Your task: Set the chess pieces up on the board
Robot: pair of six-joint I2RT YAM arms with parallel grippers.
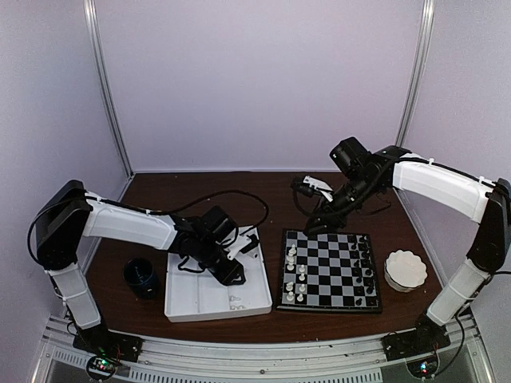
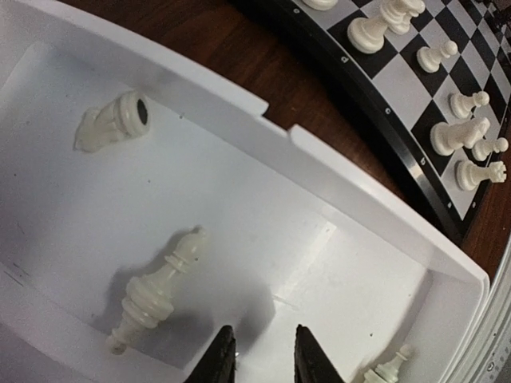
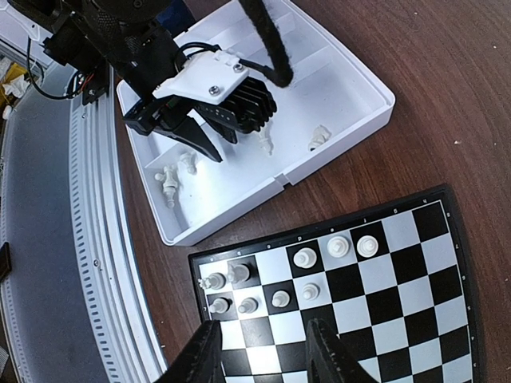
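Note:
Over the white tray hangs my left gripper, its fingers apart with no piece visible between them. In the left wrist view a tall white piece point(image 2: 152, 295) lies on its side ahead and to the left of the fingertips. A white knight point(image 2: 112, 124) lies farther off in the tray, and a small white piece point(image 2: 390, 369) is in the near right corner. White pieces point(image 1: 301, 279) stand along the left side of the chessboard point(image 1: 323, 265), black pieces point(image 1: 366, 271) along its right. Above the board's far edge, my right gripper is open and empty.
The white tray point(image 1: 185, 299) sits close to the board's left edge, its wall point(image 2: 375, 187) between them. A dark cup point(image 1: 141, 278) stands left of the tray. A round white-topped container point(image 1: 406, 270) is right of the board. Bare table lies behind.

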